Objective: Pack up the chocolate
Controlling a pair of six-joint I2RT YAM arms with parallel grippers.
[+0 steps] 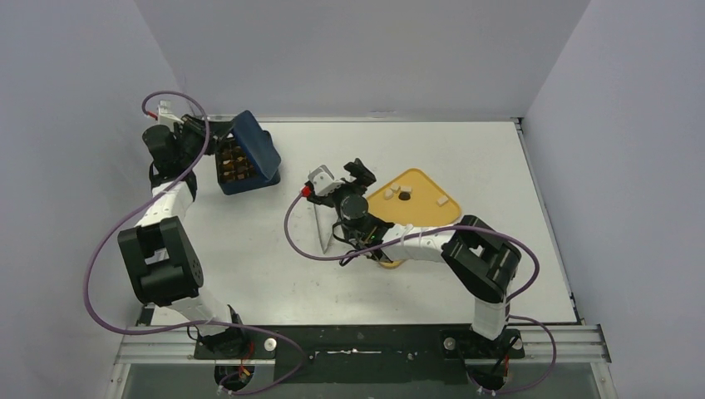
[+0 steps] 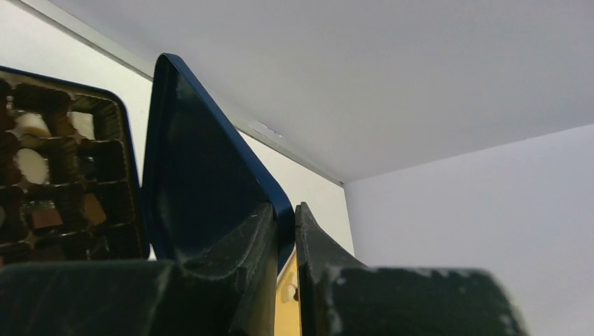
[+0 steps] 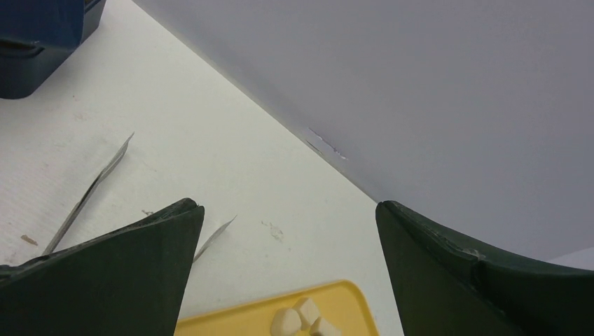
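A navy box [image 1: 249, 184] at the back left holds a brown compartment tray [image 2: 59, 166] with assorted chocolates. Its navy lid [image 2: 203, 154] is raised and tilted over the box's right side, held by my left gripper, shut on the lid's edge. My right gripper is open above the table, right of the box, with nothing between its fingers; in the right wrist view the box shows at upper left.
A yellow tray [image 1: 436, 212] with several small pieces lies at the right, partly under the right arm. A pair of metal tongs lies on the table between box and tray. The front of the table is clear.
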